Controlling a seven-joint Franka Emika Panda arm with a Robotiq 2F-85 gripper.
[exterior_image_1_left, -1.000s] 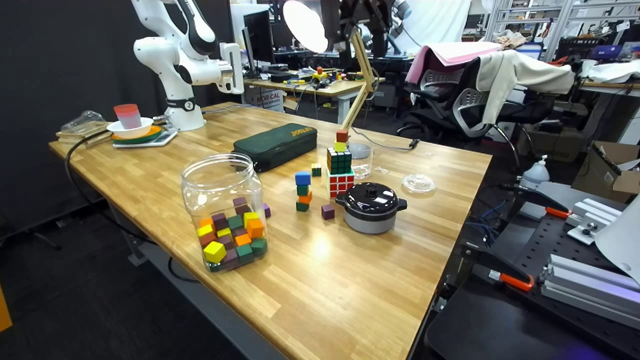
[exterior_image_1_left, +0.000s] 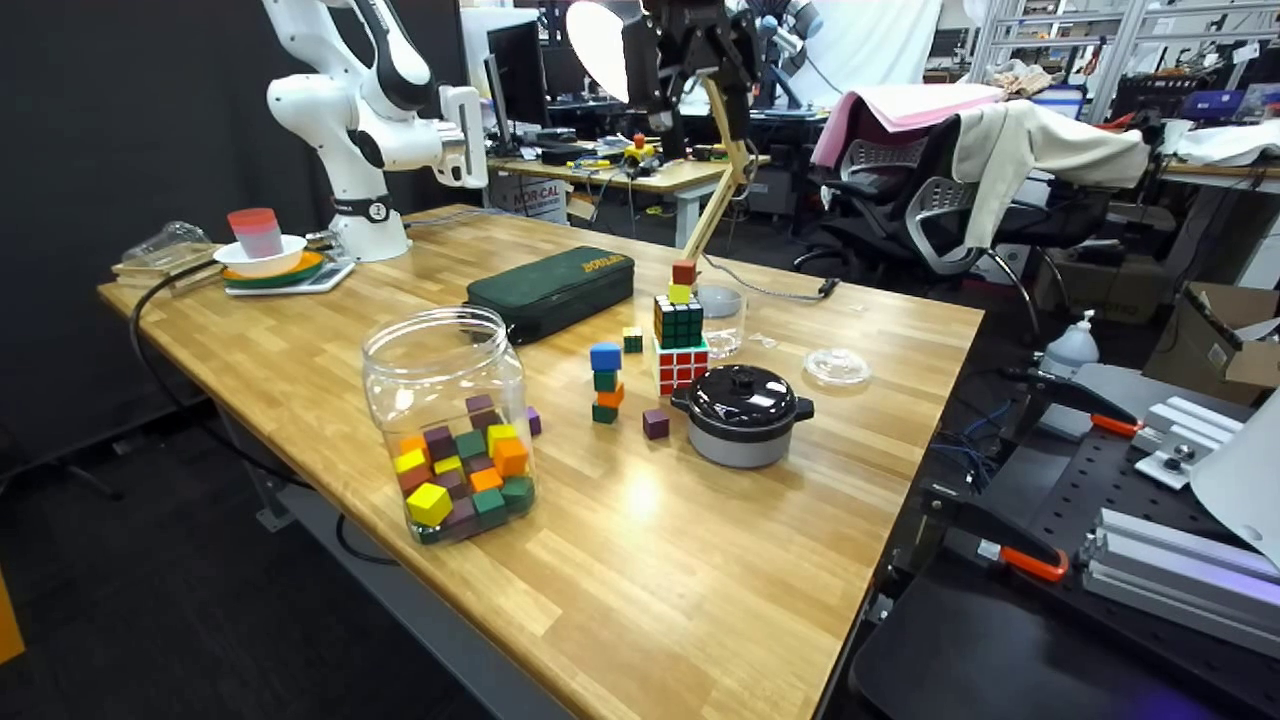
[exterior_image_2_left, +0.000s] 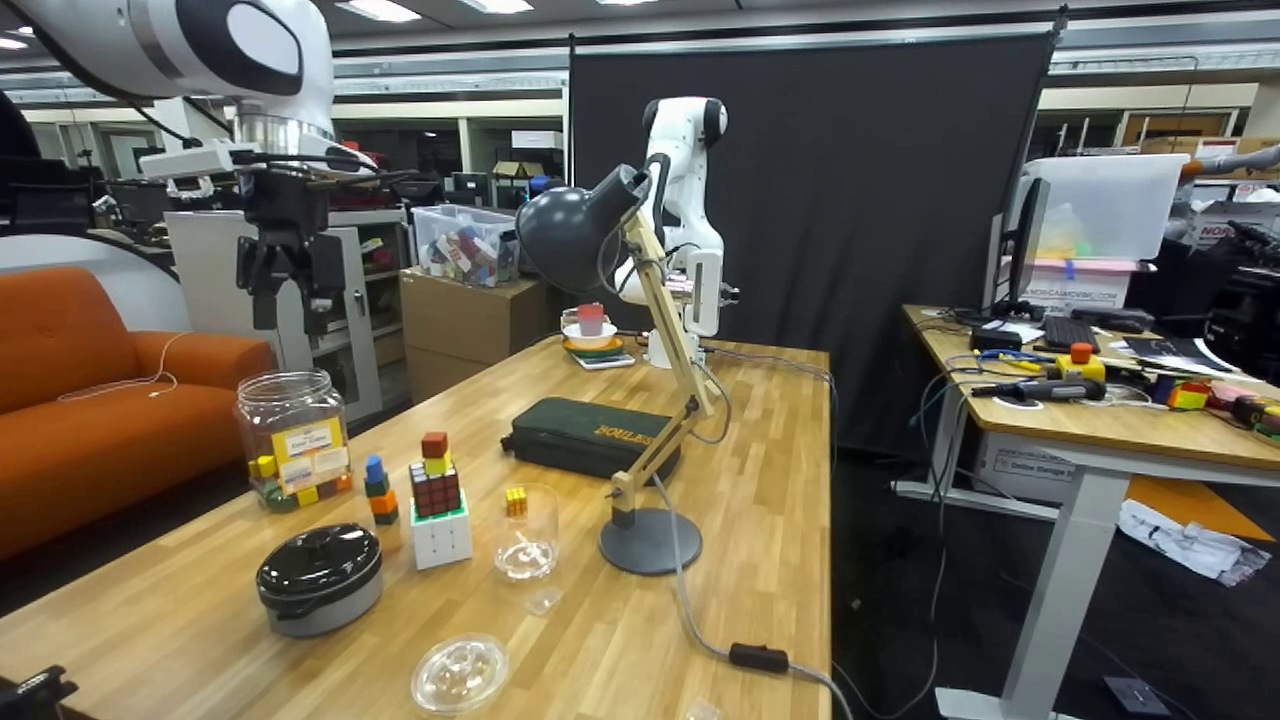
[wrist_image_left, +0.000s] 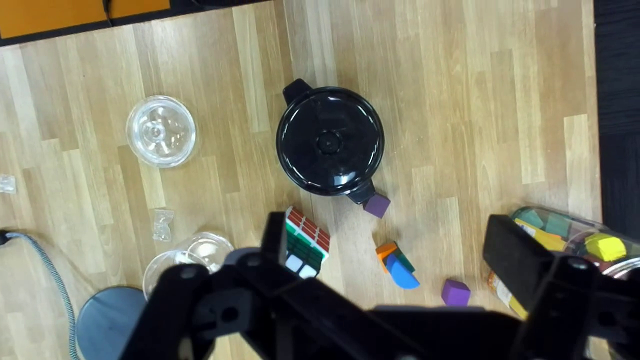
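Observation:
High above the table hangs my gripper (exterior_image_2_left: 292, 314), its fingers wide apart and nothing between them; in the wrist view its dark fingers (wrist_image_left: 517, 258) frame the table below. A grey pot with a black lid (exterior_image_1_left: 744, 414) stands on the table. Beside one handle lies a purple cube (exterior_image_1_left: 655, 424). A small stack of blocks topped by a blue piece (exterior_image_1_left: 606, 356) stands near it. Rubik's cubes (exterior_image_1_left: 680, 324) are piled with a yellow and a red block on top. An open clear jar (exterior_image_1_left: 462, 480) holds many coloured blocks.
A desk lamp (exterior_image_2_left: 654, 546), a dark green case (exterior_image_1_left: 552, 292), a clear cup (exterior_image_2_left: 525, 534) and a clear lid (exterior_image_1_left: 836, 366) occupy the table. A second purple cube (wrist_image_left: 456, 293) lies near the jar. The front of the table is bare.
My gripper has shifted slightly left and a little lower in exterior view 1, staying open. The objects on the table have not moved.

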